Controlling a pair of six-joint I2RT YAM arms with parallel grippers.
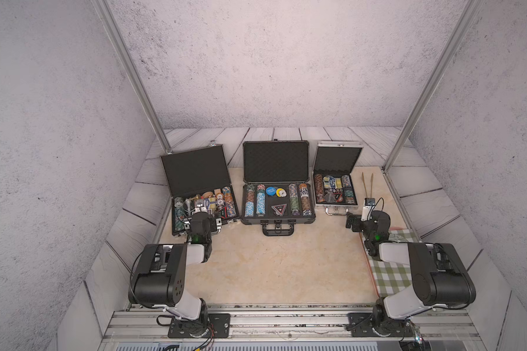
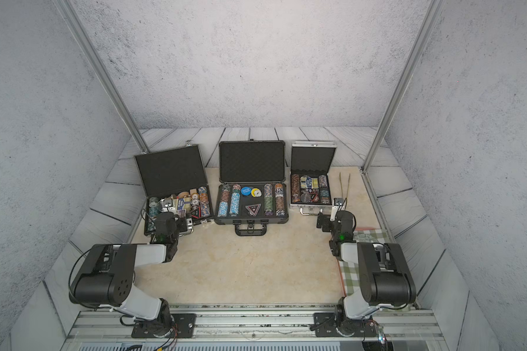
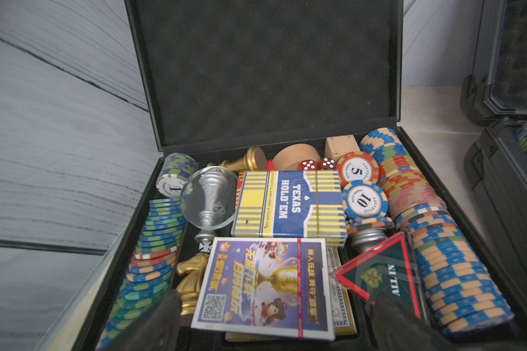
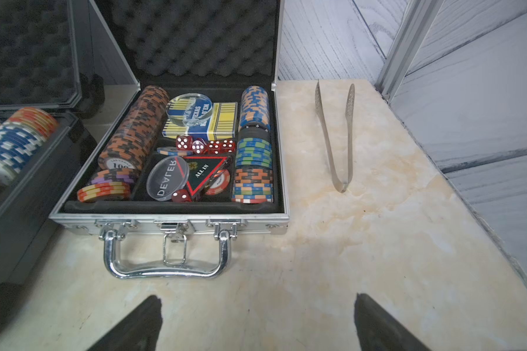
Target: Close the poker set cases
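Three poker set cases stand with their lids up at the back of the table. The left case's lid (image 1: 196, 170) leans back over a tray full of chips, cards and chess pieces. In the middle is a black case (image 1: 275, 161) with a dark handle. The small silver case (image 4: 240, 222) is on the right, its chrome handle (image 4: 168, 272) lying forward. Over the left case's front part hangs my left gripper, open, with no object gripped. My right gripper is open and empty, in front and to the right of the silver case.
Metal tongs (image 4: 340, 152) lie to the right of the silver case. A green checked cloth (image 1: 392, 277) covers the front right corner, partly under the right arm. The table's front middle (image 1: 287, 266) is bare.
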